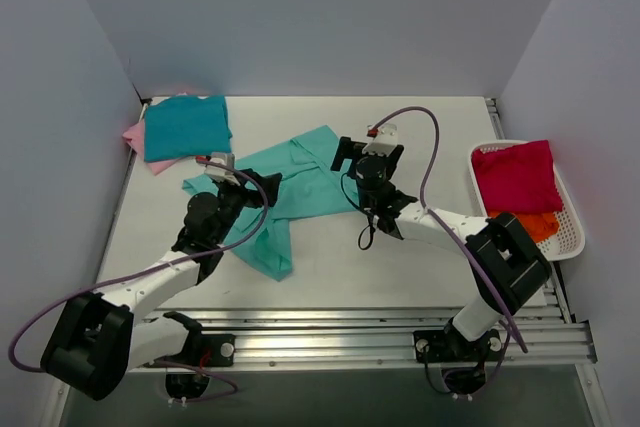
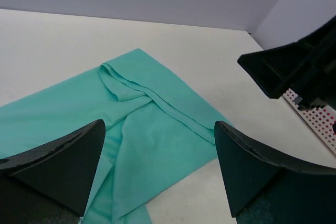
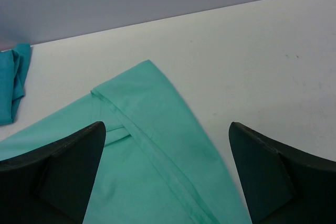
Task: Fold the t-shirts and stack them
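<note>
A mint t-shirt (image 1: 320, 187) lies spread out in the middle of the table, loosely creased, with folded strips visible in both wrist views. At the back left, a folded teal shirt (image 1: 187, 125) rests on a pink one (image 1: 134, 135). My left gripper (image 1: 250, 182) hangs open over the mint shirt's left part, nothing between its fingers. My right gripper (image 1: 366, 155) is open above the shirt's right part, also empty.
A white basket (image 1: 568, 235) at the right holds red (image 1: 515, 172) and orange (image 1: 535, 222) cloths. The table (image 1: 430, 127) is bare at the back right and front right. Walls bound the back and sides.
</note>
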